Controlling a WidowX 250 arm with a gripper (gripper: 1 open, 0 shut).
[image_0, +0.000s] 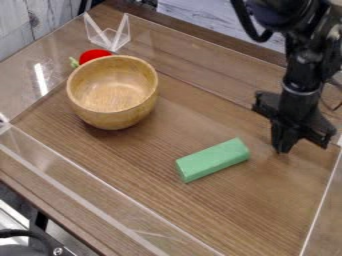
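My gripper hangs low over the right side of the wooden table, its black fingers close to the surface and shut, with no object visible between them. A green rectangular block lies to its lower left, apart from it. A yellow-tan bowl sits at the upper left, and a small red object with a green part lies behind it.
The wooden table is clear across the front, with the green block in the middle between bowl and arm. Its left edge runs along the lower left of the view.
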